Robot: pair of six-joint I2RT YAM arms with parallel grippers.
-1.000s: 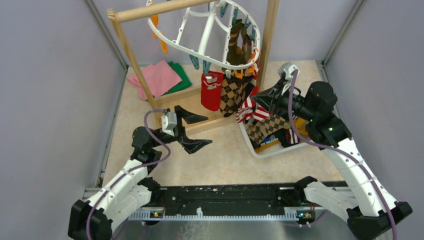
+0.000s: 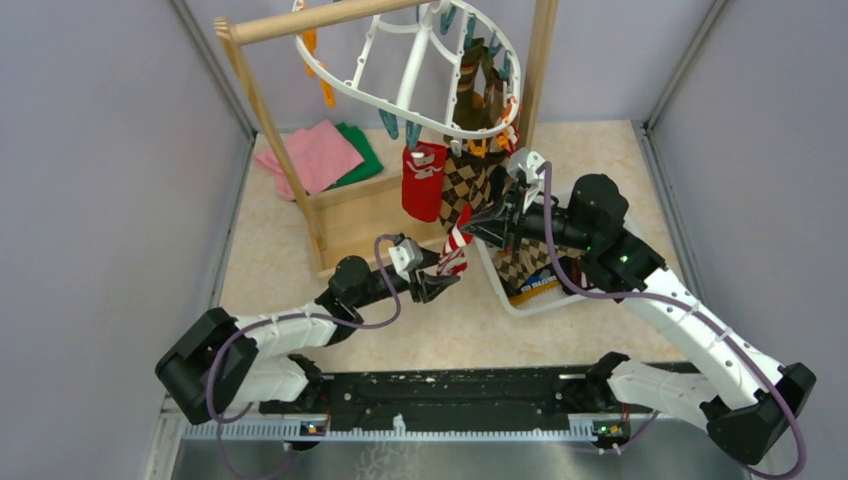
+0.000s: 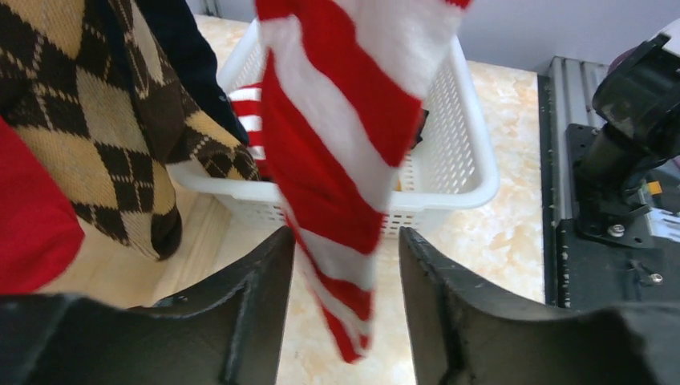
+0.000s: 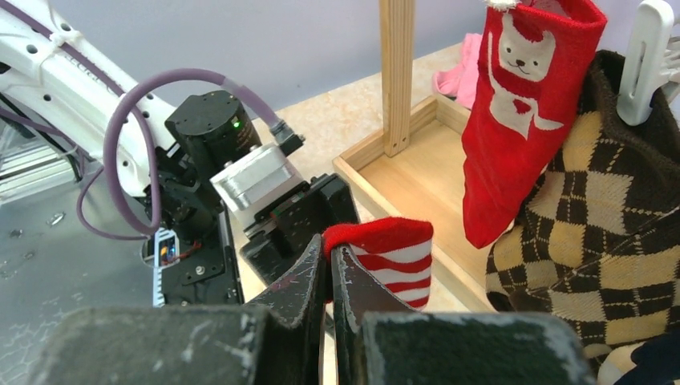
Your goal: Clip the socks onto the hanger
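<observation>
A red-and-white striped sock (image 2: pixel 452 255) (image 3: pixel 337 160) hangs from my right gripper (image 2: pixel 470 225), which is shut on its top. My left gripper (image 2: pixel 440 268) is part open around the sock's lower part. Socks hang from clips on the white round hanger (image 2: pixel 400 100): a red one with a bear (image 2: pixel 423 185) (image 4: pixel 529 96) and argyle ones (image 2: pixel 465 190) (image 4: pixel 601 233).
A white basket (image 2: pixel 535 310) (image 3: pixel 473 160) of socks stands at the right. A wooden tray (image 2: pixel 360 230) sits under the hanger, with pink (image 2: pixel 320 150) and green cloths at back left. The front table is clear.
My right gripper has carried the striped sock leftward from over the basket. My left gripper has moved right to the sock and narrowed its opening around it.
</observation>
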